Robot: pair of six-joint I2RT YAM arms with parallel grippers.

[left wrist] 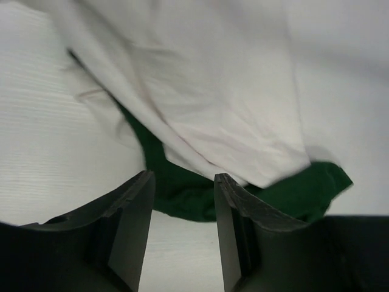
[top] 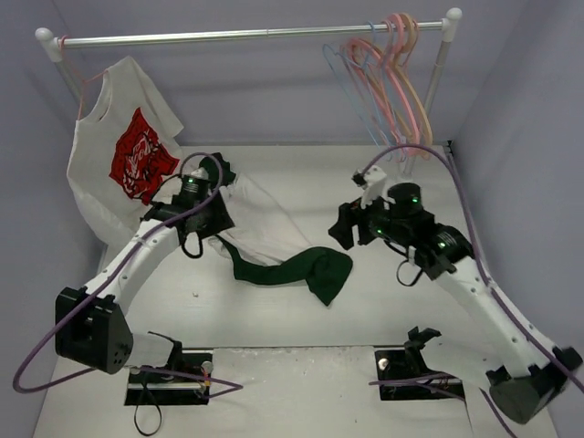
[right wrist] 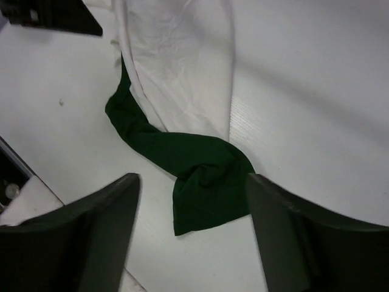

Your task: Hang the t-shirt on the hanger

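Note:
A white t-shirt (top: 265, 224) with dark green sleeves lies crumpled on the table, one green sleeve (top: 324, 270) stretched toward the middle. Over its left part is my left gripper (top: 224, 228), fingers parted; in the left wrist view the shirt's green band (left wrist: 182, 194) shows beyond the fingertips, not gripped. To the right of the shirt, my right gripper (top: 347, 237) hovers with parted, empty fingers, the green sleeve (right wrist: 206, 182) ahead of its fingers in the right wrist view. Pink, blue and tan hangers (top: 392, 91) hang bunched at the rail's right end.
A white shirt with a red print (top: 141, 155) hangs on a pink hanger at the rail's left end, close to my left arm. The metal rail (top: 255, 34) spans the back. Bare table (top: 274, 319) lies in front of the shirt.

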